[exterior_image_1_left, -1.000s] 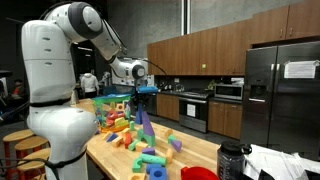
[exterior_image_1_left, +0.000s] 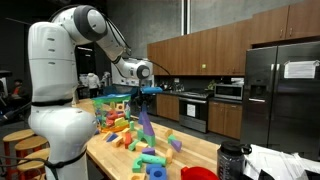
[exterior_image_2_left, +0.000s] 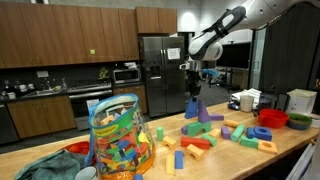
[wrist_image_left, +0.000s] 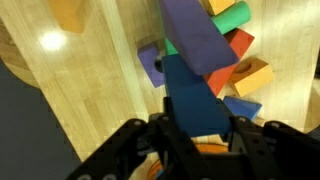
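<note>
In the wrist view, a blue block (wrist_image_left: 195, 98) sits between the fingers of my gripper, which is shut on it. Directly past it stretches a long purple block (wrist_image_left: 196, 32), overlapping the blue one in this view; whether the two touch I cannot tell. From exterior view 2, the blue block (exterior_image_2_left: 191, 106) hangs below my gripper (exterior_image_2_left: 194, 92), beside the tilted purple piece (exterior_image_2_left: 203, 111). The purple piece (exterior_image_1_left: 147, 124) also shows above the table in exterior view 1.
Loose coloured blocks lie over the wooden table, among them a green one (exterior_image_1_left: 152, 159) and an orange one (wrist_image_left: 251, 76). A clear bag of blocks (exterior_image_2_left: 122, 140) stands at one side. A red bowl (exterior_image_1_left: 199, 173) and a black canister (exterior_image_1_left: 231, 160) are near the table's edge.
</note>
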